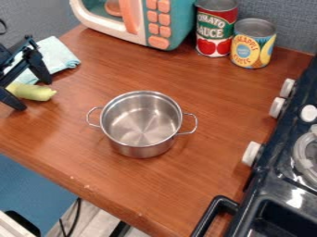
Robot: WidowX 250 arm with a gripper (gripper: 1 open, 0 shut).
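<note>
My black gripper [15, 81] is at the left edge, partly cut off by the frame, over a pale yellow-green toy [35, 92] that lies on the wooden table by a light blue cloth [56, 54]. Whether its fingers are shut on the toy I cannot tell. A steel pot [141, 123] with two handles stands in the middle of the table.
A toy microwave [158, 23] stands at the back, beside a tomato sauce can [216, 33] and a yellow-labelled can [253, 46]. A black toy stove [285, 185] fills the right side. The table around the pot is clear.
</note>
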